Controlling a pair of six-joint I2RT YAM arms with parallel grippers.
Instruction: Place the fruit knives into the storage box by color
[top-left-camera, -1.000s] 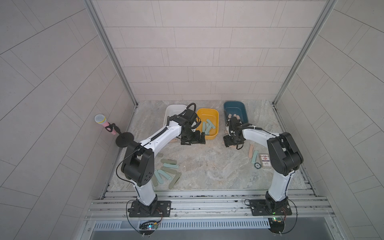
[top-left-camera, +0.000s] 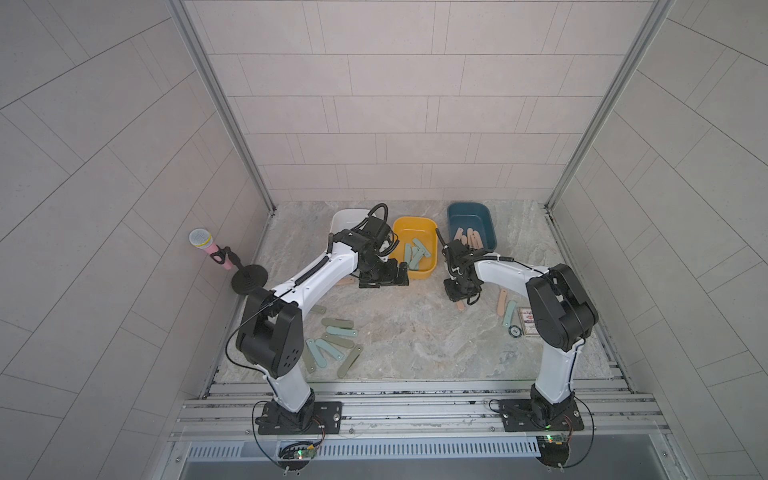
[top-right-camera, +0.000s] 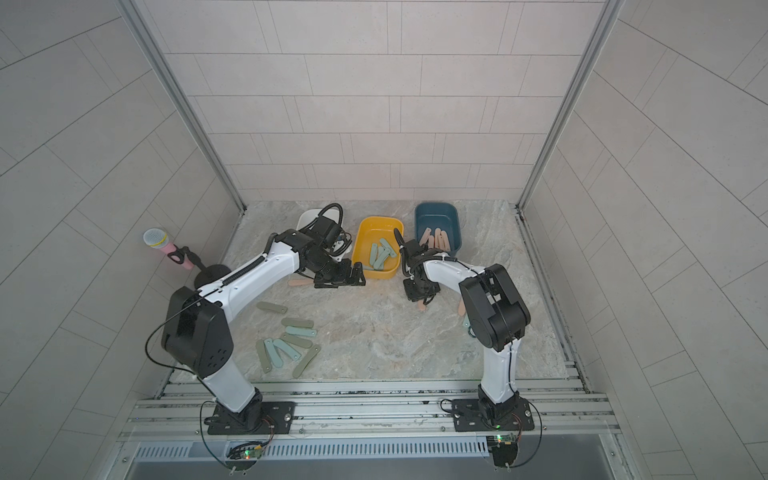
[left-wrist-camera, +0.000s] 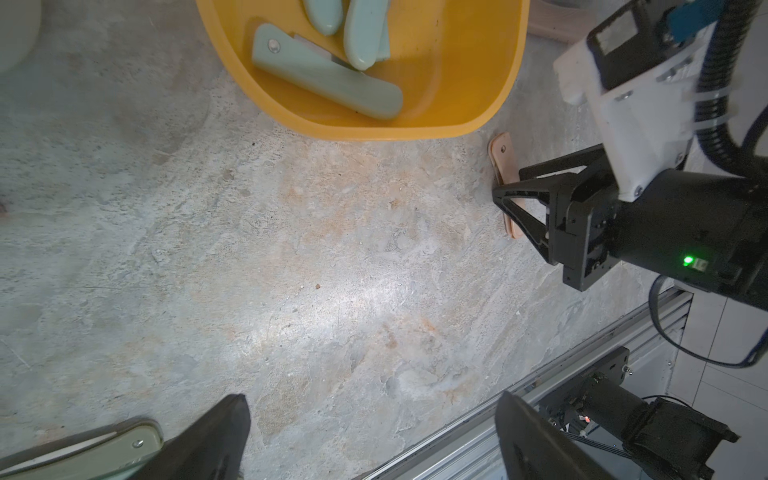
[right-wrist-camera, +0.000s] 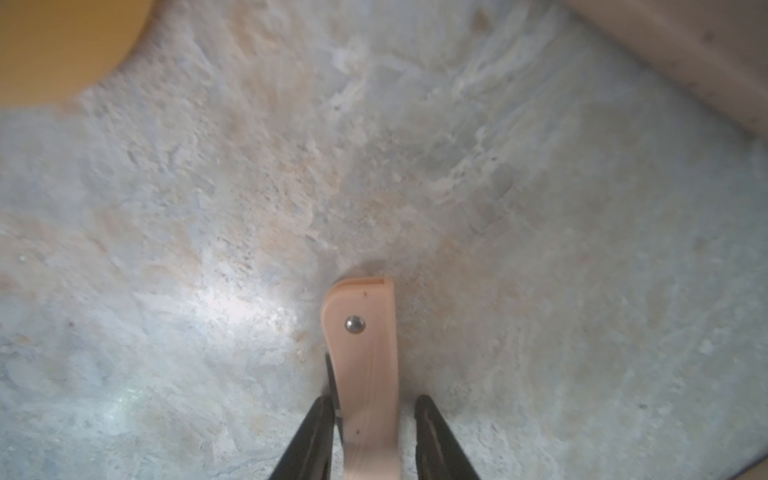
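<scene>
A pink knife (right-wrist-camera: 360, 352) lies on the table, with my right gripper part open around it, one finger on each side. My left gripper is open over bare table. Light blue knives (left-wrist-camera: 328, 76) lie in the yellow box (top-left-camera: 424, 232). Pink knives (top-right-camera: 440, 238) are in the dark blue box (top-right-camera: 436, 212). The white box (top-left-camera: 348, 216) is partly hidden by my left arm. Olive knives (top-left-camera: 349, 361) and light blue knives (top-left-camera: 326, 348) lie loose at front left.
At the right, near my arm, lie a pink knife (top-left-camera: 501, 302), a light blue knife (top-left-camera: 509, 312), a small round object (top-left-camera: 515, 331) and a card-like item (top-left-camera: 529, 320). The front centre of the table is clear.
My right gripper has moved leftward and toward the table's front, onto the pink knife. My left arm has shifted slightly left.
</scene>
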